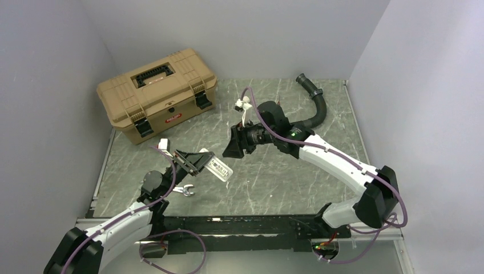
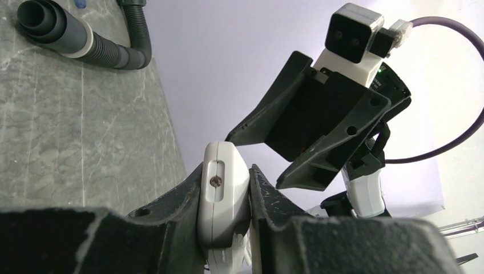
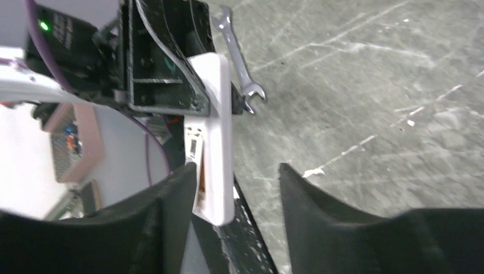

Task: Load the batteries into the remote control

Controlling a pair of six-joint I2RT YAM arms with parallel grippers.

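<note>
The white remote (image 1: 217,165) is held in my left gripper (image 1: 202,158) above the table. In the left wrist view it stands end-on (image 2: 224,194) between the left fingers. In the right wrist view its open compartment faces sideways, with something narrow and pale inside, too blurred to identify (image 3: 217,148). My right gripper (image 1: 231,145) stands part open just to the right of and above the remote, apart from it, with nothing seen between its fingers.
A tan toolbox (image 1: 157,91) fills the back left. A black hose (image 1: 317,111) lies at the back right. A wrench (image 1: 184,190) lies beside the left arm. The front middle of the table (image 1: 274,188) is clear.
</note>
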